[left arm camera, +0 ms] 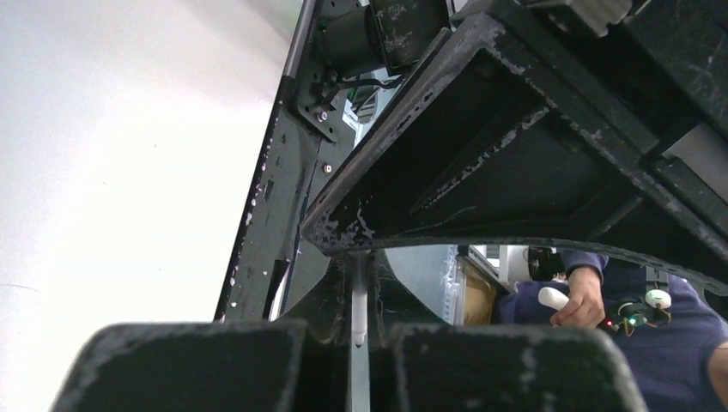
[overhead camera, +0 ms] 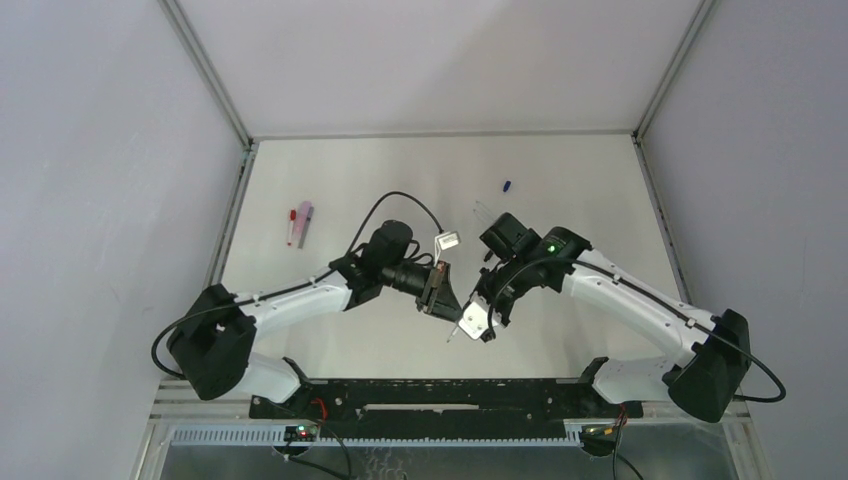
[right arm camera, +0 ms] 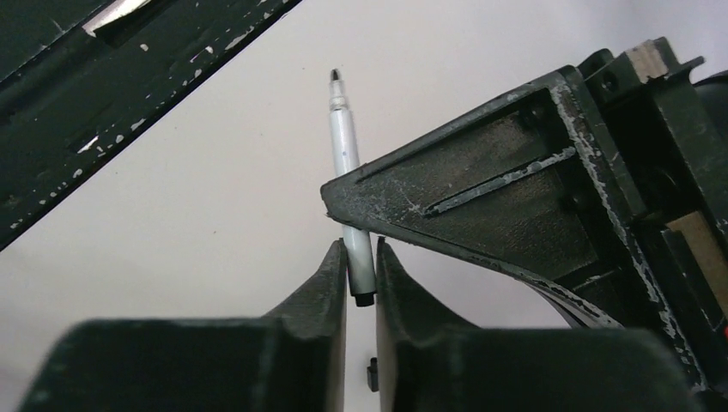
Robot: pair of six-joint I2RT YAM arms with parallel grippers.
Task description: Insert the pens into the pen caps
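Note:
A white pen with a dark tip is held in my left gripper [overhead camera: 452, 308], which is shut on it; the pen also shows between the fingers in the left wrist view [left arm camera: 359, 300]. My right gripper [overhead camera: 470, 308] is right up beside it. In the right wrist view its fingertips sit close on either side of the pen's black rear end; whether they grip it is unclear. The left gripper's black finger crosses the pen's middle there.
Red and grey pens [overhead camera: 298, 226] lie at the table's left. A blue cap [overhead camera: 507, 186] lies at the back right, near clear pens [overhead camera: 482, 212] partly hidden by the right arm. The front table edge is close below the grippers.

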